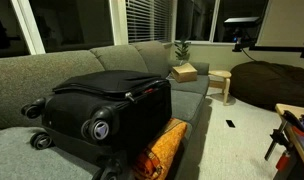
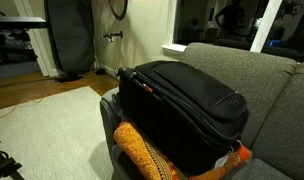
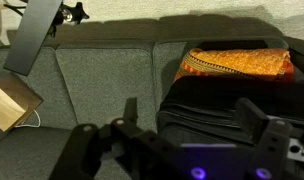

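A black suitcase (image 1: 112,105) lies on its side on the grey sofa (image 1: 37,78), its wheels toward the left and front in the first exterior view. Beneath it is an orange patterned cloth (image 2: 142,152), part of which sticks out. From the wrist view, I look down on the sofa, the dark suitcase (image 3: 217,105) and the orange cloth (image 3: 235,64). My gripper shows at the bottom, its dark fingers spread apart with nothing visible held between them. Its distance from the suitcase is hard to judge against the dark fabric.
A cardboard box (image 1: 184,72) with a plant behind it stands at the sofa's far end, near a small round wooden table (image 1: 220,76). A brown beanbag (image 1: 267,82) lies beyond. At right, a wooden table edge (image 1: 297,118) carries dark equipment. Pale carpet (image 1: 227,135) is mostly clear.
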